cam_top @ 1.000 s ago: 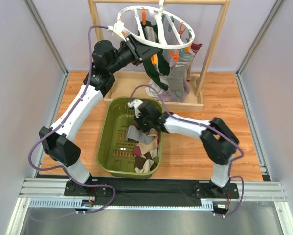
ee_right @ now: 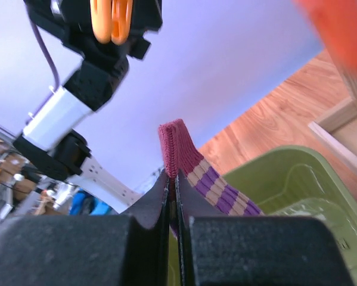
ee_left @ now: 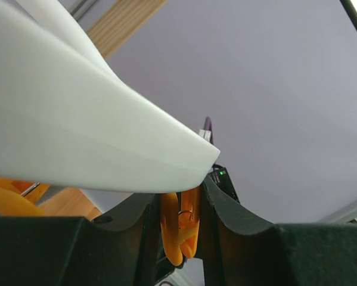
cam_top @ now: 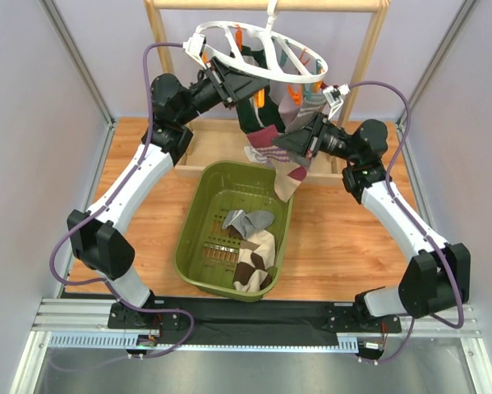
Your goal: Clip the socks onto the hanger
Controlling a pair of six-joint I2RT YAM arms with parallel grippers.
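A white round hanger (cam_top: 319,71) with coloured clips hangs at the top, carrying several socks. My left gripper (cam_top: 237,89) is at its left rim; in the left wrist view an orange clip (ee_left: 173,229) sits between its fingers. My right gripper (cam_top: 299,146) is shut on a pink striped sock (cam_top: 285,176), which hangs just below the hanger; its top stands up from the fingertips (ee_right: 175,146) in the right wrist view. In the green bin (cam_top: 188,238) lie a grey sock (cam_top: 247,222) and a cream-and-brown sock (cam_top: 254,263).
A wooden stand (cam_top: 363,45) with a tray base (cam_top: 204,148) holds the hanger at the back. The wooden table (cam_top: 344,246) is clear right of the bin.
My right gripper has risen from the bin toward the back right, up to the hanger, taking the striped sock with it. My left arm has barely moved.
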